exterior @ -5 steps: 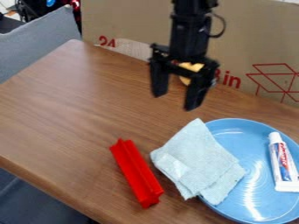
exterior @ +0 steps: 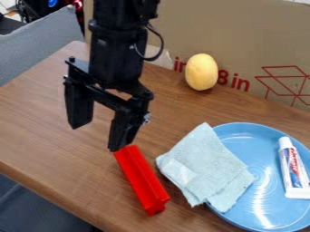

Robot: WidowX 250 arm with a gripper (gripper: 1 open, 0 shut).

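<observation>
My black gripper [exterior: 100,129] hangs open over the left-middle of the wooden table, its right finger just above the far end of a red bar [exterior: 141,183] lying on the table. Nothing is between the fingers. A folded light-blue cloth [exterior: 206,165] lies right of the red bar. At the right, a blue plate [exterior: 260,201] holds a toothpaste tube [exterior: 292,168].
A yellow egg-shaped object [exterior: 201,72] stands at the back, before a cardboard box [exterior: 266,45]. The left part of the table [exterior: 36,127] is clear. A grey surface [exterior: 31,50] borders the table at the left.
The gripper has moved down and to the left, toward the viewer, coming over the red bar's upper end. The yellow object is now uncovered. The things on the table lie unchanged.
</observation>
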